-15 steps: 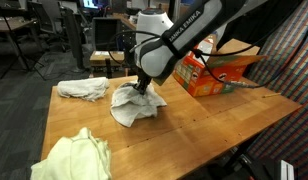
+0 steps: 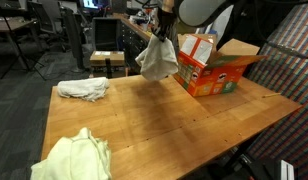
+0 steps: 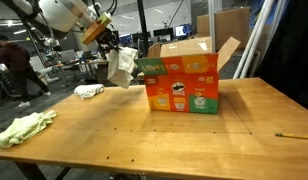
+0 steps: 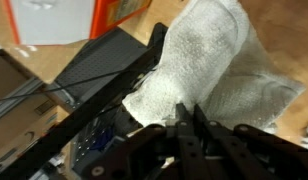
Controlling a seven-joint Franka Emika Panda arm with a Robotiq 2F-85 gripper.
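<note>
A white cloth (image 2: 158,60) hangs in the air beside the box, with my gripper (image 2: 160,34) shut on its upper part. In the second exterior view the cloth (image 3: 121,68) drapes below the gripper (image 3: 111,48), just left of the box. The wrist view has the cloth (image 4: 199,60) spread under the gripper, its pinched part bunched at the dark fingertips. The red and green cardboard box (image 3: 182,92) stands on the table with its top flaps raised; its inside is hidden.
Another white cloth (image 2: 83,88) lies folded at the table's far left, and a pale yellow-green cloth (image 2: 74,158) lies crumpled at the near left. A pencil (image 3: 296,136) rests near the right edge. The middle of the table (image 2: 159,125) is clear.
The white cloth has risen off the table in my gripper and moved right and back, towards the box. The other two cloths and the box have stayed in place.
</note>
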